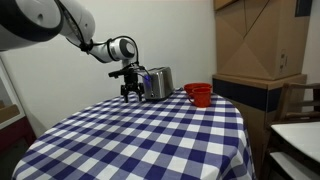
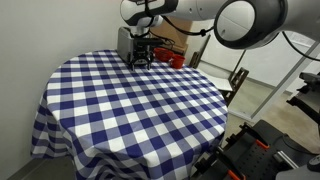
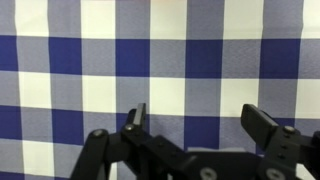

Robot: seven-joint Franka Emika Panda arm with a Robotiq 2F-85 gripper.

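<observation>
My gripper stands open in the wrist view, its two fingers wide apart with only blue-and-white checked cloth between and below them. In exterior view 1 the gripper point(image 1: 132, 97) points down over the far part of the table, in front of a silver toaster point(image 1: 160, 82). Red cups point(image 1: 201, 95) stand to the right of the toaster, apart from my fingers. From the other side, exterior view 2 shows the gripper point(image 2: 140, 62) low over the cloth, with the red cups point(image 2: 177, 61) beyond it.
The checked tablecloth point(image 1: 130, 145) is bare across the near and middle table. Cardboard boxes point(image 1: 250, 45) are stacked behind the table's right end. A chair point(image 1: 295, 105) stands at the right, off the table.
</observation>
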